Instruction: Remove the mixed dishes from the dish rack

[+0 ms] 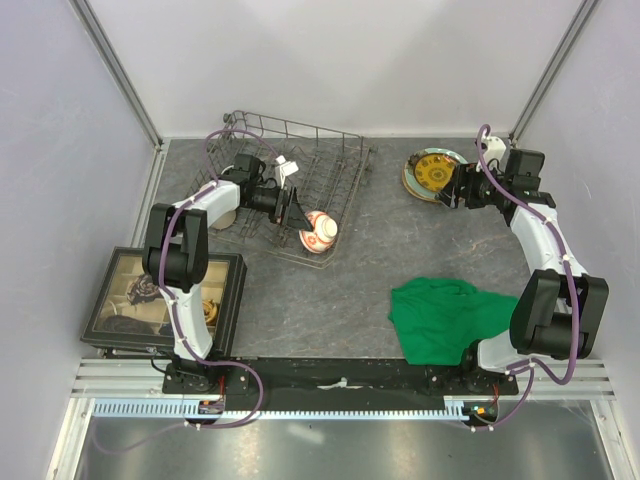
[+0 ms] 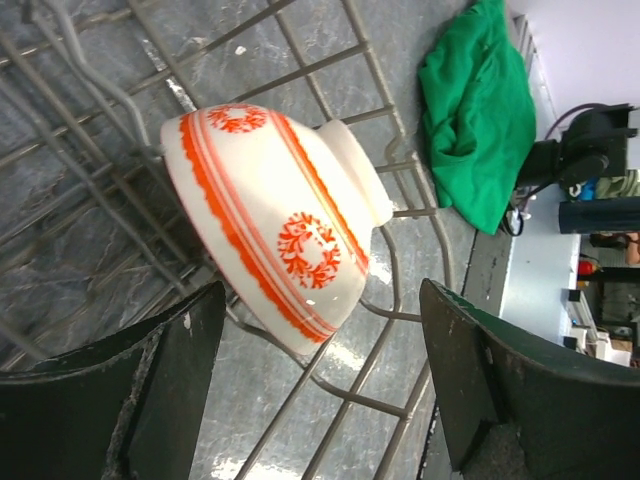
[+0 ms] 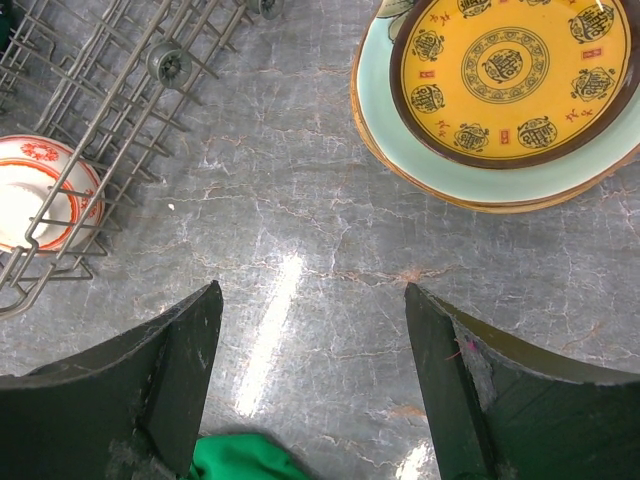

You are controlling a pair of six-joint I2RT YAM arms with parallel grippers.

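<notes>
A white bowl with orange bands leans on its side in the front right corner of the wire dish rack. In the left wrist view the bowl lies beyond the fingertips, its foot facing right. My left gripper is just left of the bowl, its fingers apart with nothing held; contact with the bowl cannot be made out. A pale round dish sits at the rack's left, partly behind the left arm. At the right, my open, empty right gripper hovers beside stacked plates, topped by a yellow plate.
Under the yellow plate is a pale green plate. A green cloth lies at the front right, and a dark-framed box at the front left. Bare grey tabletop separates rack and plates.
</notes>
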